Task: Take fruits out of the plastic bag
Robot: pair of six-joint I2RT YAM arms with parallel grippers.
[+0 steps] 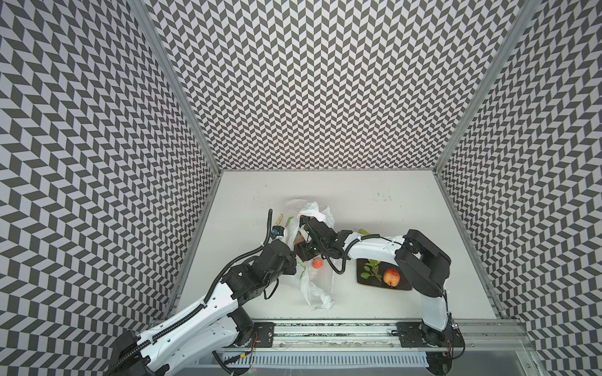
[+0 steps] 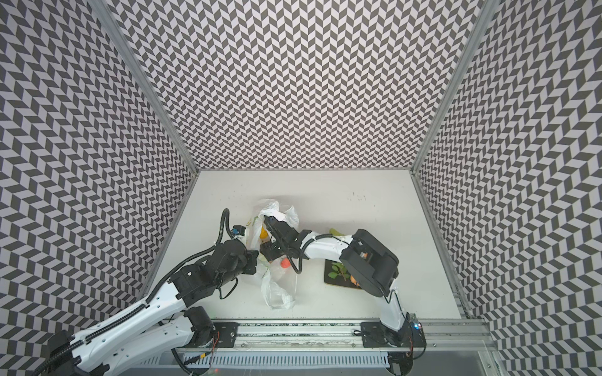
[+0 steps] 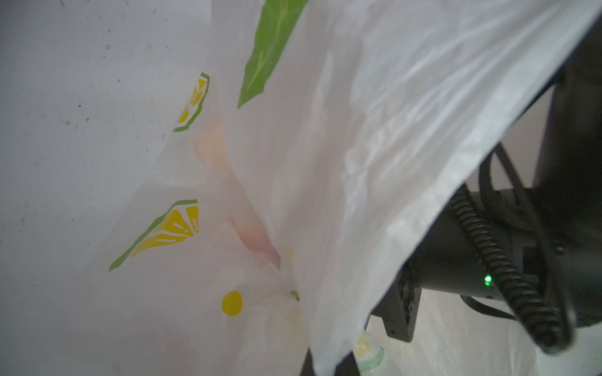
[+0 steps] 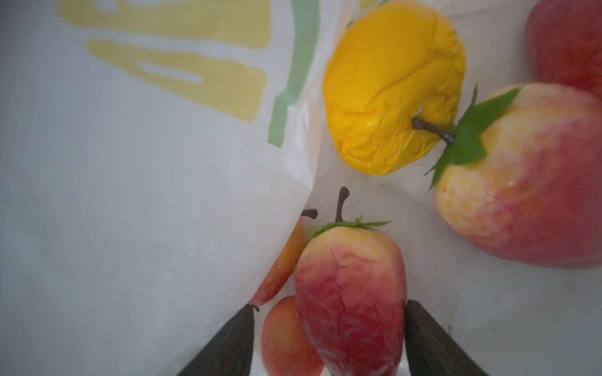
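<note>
In the left wrist view my left gripper is shut on the white plastic bag, its film running down between the fingertips. My right gripper is inside the bag's mouth, its fingers apart either side of an elongated red-yellow fruit; whether both touch it, I cannot tell. Beside it lie a smaller red fruit and another one half covered by film. A yellow fruit, a large peach-like fruit and a dark red fruit lie farther in. A red fruit shows under clear film.
A dark tray with an apple and green leaves sits at the right, partly under the right arm. The table is clear at the back right and far left.
</note>
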